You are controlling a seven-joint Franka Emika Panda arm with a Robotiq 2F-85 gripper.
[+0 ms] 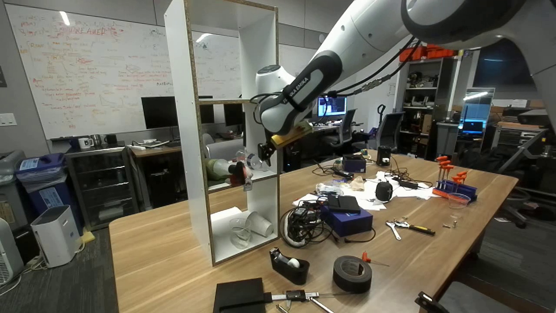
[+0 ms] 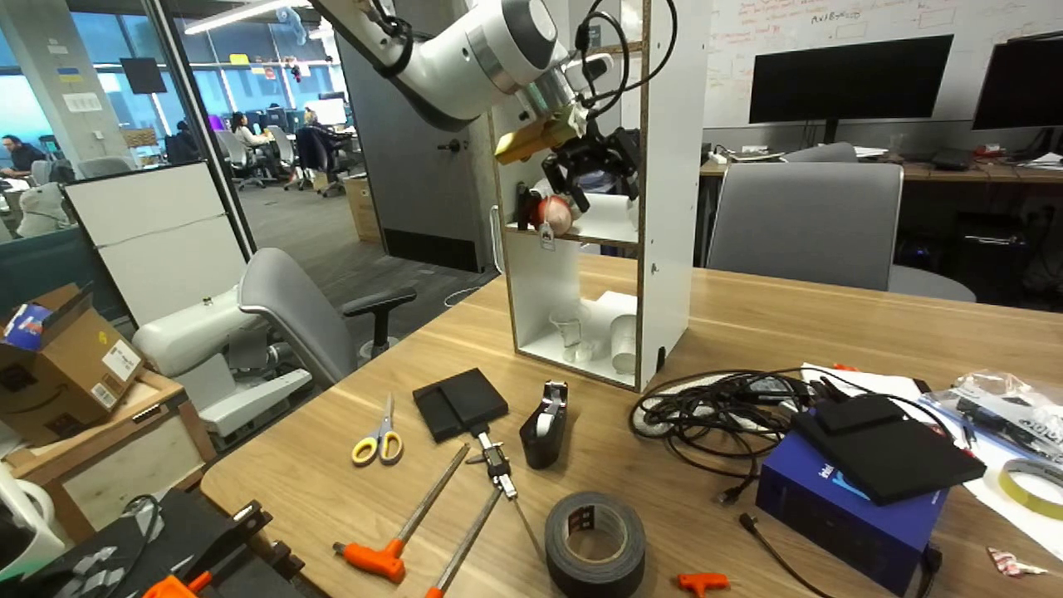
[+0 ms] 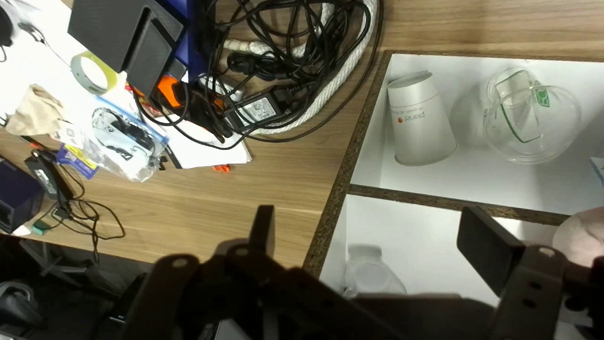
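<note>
My gripper stands open in front of the white shelf unit, its two black fingers wide apart with nothing held between them. In the wrist view the shelf's side edge (image 3: 325,238) runs between the fingers. On the middle shelf lies a clear bottle (image 3: 371,275), partly covered by the gripper's body. A pinkish round object (image 3: 583,235) shows behind the right finger; exterior view 2 shows a red and pink ball-like thing (image 2: 554,213) with a tag at the shelf's front. A green item (image 1: 217,169) lies further left on that shelf.
In the bottom compartment are a paper cup (image 3: 422,122) and a clear plastic cup (image 3: 532,124). Tangled cables (image 1: 302,221) and a blue box (image 1: 346,220) sit beside the shelf. A tape dispenser (image 1: 289,266) and tape roll (image 1: 352,274) stand in front.
</note>
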